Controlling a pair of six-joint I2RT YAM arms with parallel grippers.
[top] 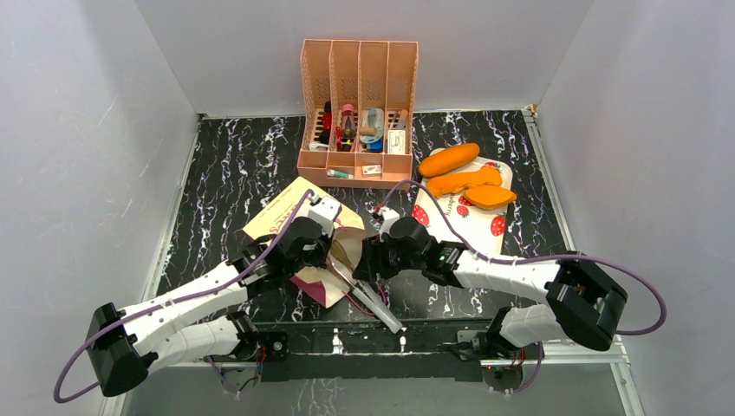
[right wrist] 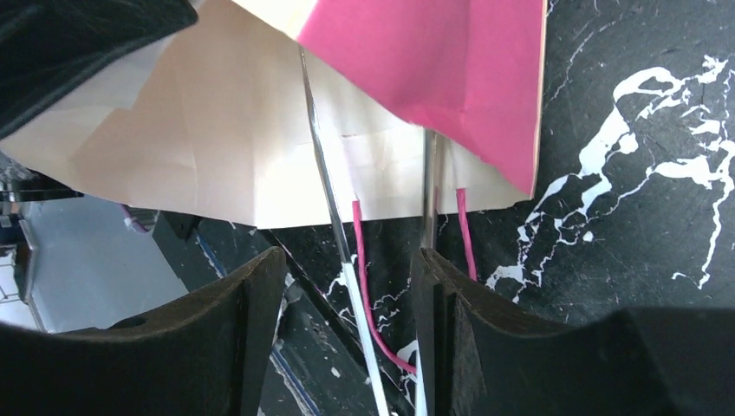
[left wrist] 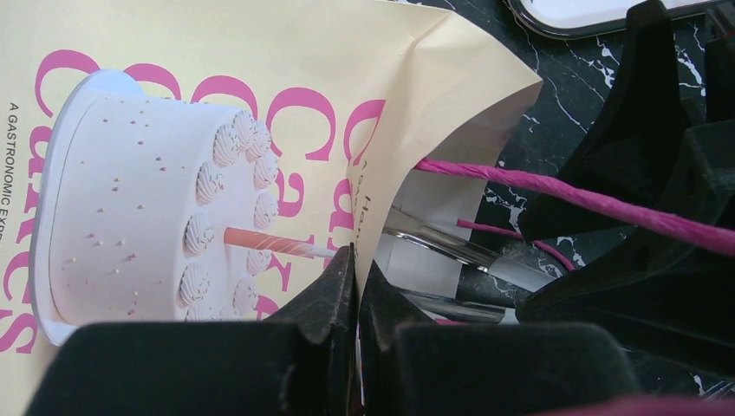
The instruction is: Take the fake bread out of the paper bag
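Observation:
The cream paper bag (left wrist: pixel 130 35) with pink lettering lies on the marble surface. My left gripper is shut on the fold at the bag's mouth. Inside the opening are long metal utensils (left wrist: pixel 451 251), which stick out toward the front, beside pink cord handles (left wrist: pixel 555 186). My right gripper stands part open at the mouth, its fingertips either side of the utensils' shafts in its wrist view. Three orange bread-like pieces (top: pixel 448 159) lie on a strawberry-print board (top: pixel 459 225) at the right. I cannot see any bread inside the bag.
A pink compartment organiser (top: pixel 357 165) with small items stands at the back centre. Grey walls enclose the marble surface. The back left of the surface is clear, and both arms crowd the front centre.

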